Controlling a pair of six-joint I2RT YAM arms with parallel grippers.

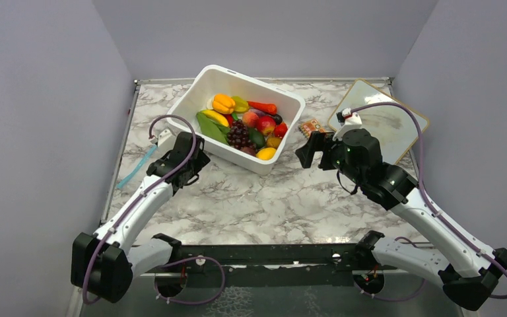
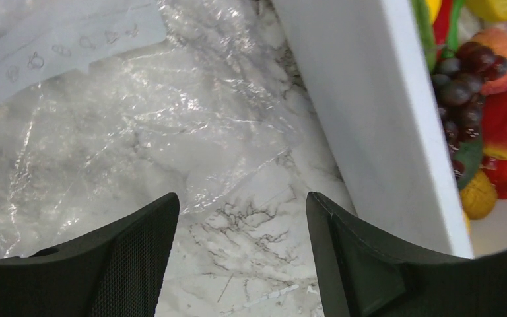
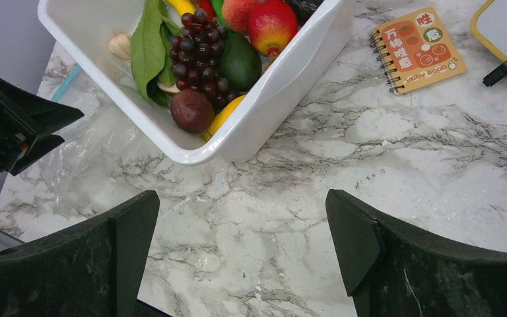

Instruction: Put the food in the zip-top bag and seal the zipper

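A clear zip top bag (image 2: pixel 119 132) with a pale label lies flat on the marble table at the left, beside the white bin (image 1: pixel 195 92); its blue zipper strip (image 1: pixel 135 168) shows from above. The bin holds fruit and vegetables, among them grapes (image 1: pixel 239 135), a red apple (image 3: pixel 270 23) and leafy greens (image 3: pixel 147 59). My left gripper hangs over the bag next to the bin wall, open, with nothing between its fingers. My right gripper stands open and empty over the table right of the bin.
A small orange notebook (image 3: pixel 417 50) lies right of the bin. A white board (image 1: pixel 389 132) with a yellow rim rests at the back right. The front middle of the table is bare.
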